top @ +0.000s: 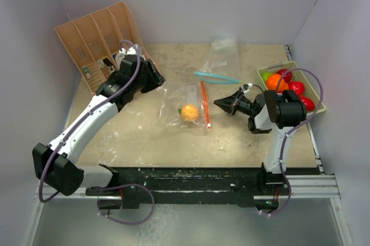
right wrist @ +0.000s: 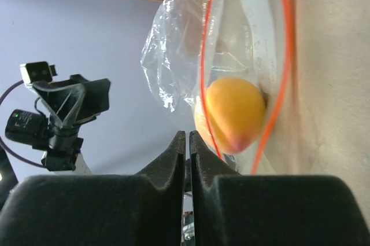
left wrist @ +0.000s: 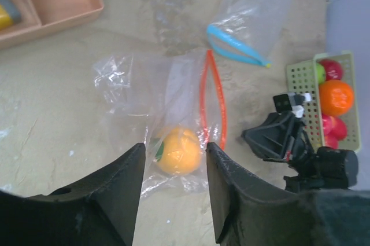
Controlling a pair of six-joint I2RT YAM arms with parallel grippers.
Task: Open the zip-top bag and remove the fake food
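A clear zip bag [top: 173,101] with red zip strips [top: 205,104] lies mid-table, holding an orange fake fruit [top: 189,113]. In the left wrist view it has a green leaf. My left gripper hangs open above the bag's left side, nothing seen between its fingers. My right gripper has its fingertips together, facing the bag's zip side; in the top view it sits to the right of the strips, apart from them. Nothing shows between its tips.
A second bag with a blue zip [top: 217,77] lies behind. A basket of fake produce [top: 318,107] stands at right, a wooden divider tray [top: 87,32] at back left. Bare table lies in front.
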